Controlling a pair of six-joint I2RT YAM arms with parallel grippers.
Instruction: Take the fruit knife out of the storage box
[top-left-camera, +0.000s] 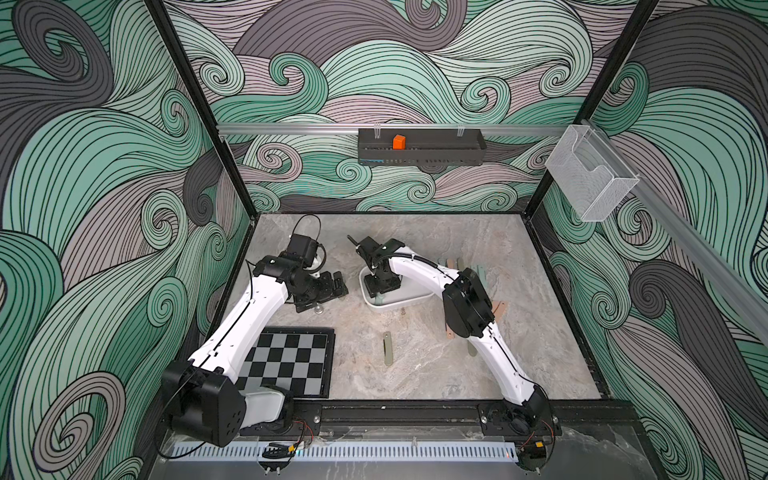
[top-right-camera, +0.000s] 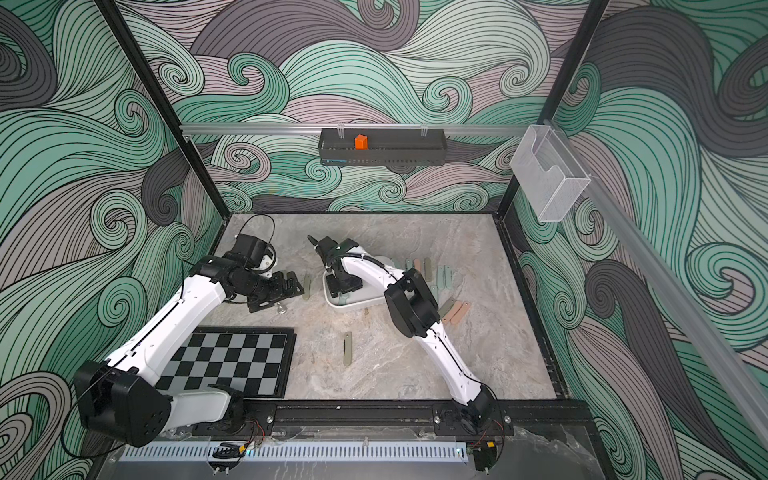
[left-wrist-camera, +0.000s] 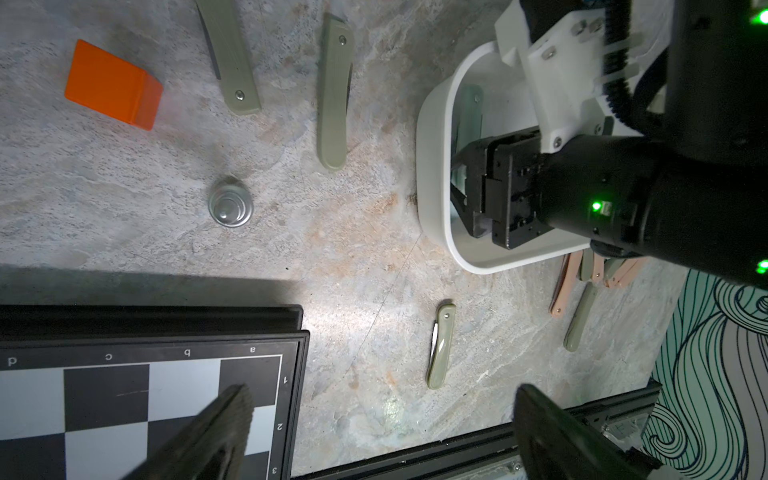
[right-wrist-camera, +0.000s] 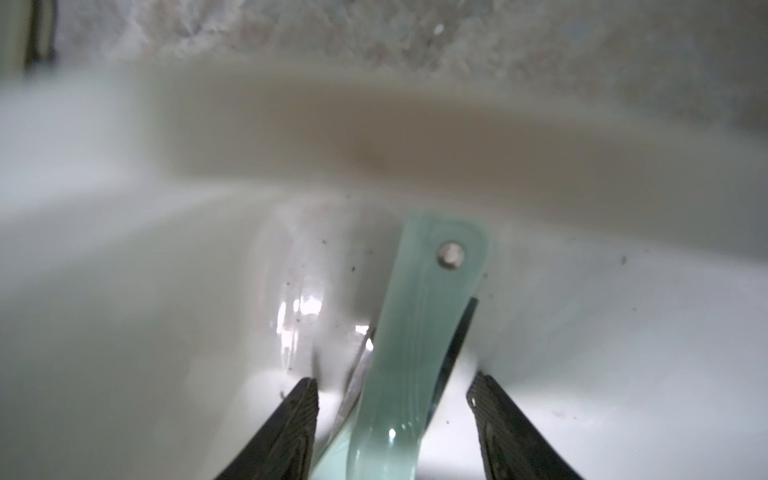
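Note:
A white storage box (left-wrist-camera: 433, 160) stands mid-table, with my right arm over it. In the right wrist view a mint-green folded fruit knife (right-wrist-camera: 412, 320) lies on the box's floor, crossing another green piece beneath it. My right gripper is down inside the box, open, one finger either side of the knife. My left gripper is open above the table left of the box, near the chessboard's edge in the left wrist view, with nothing between its fingers.
A chessboard (left-wrist-camera: 107, 398) lies front left. An orange block (left-wrist-camera: 108, 80), a metal cylinder (left-wrist-camera: 229, 204) and several loose folded knives (left-wrist-camera: 441, 344) surround the box on the table. A wire basket (top-left-camera: 588, 180) hangs on the right rail.

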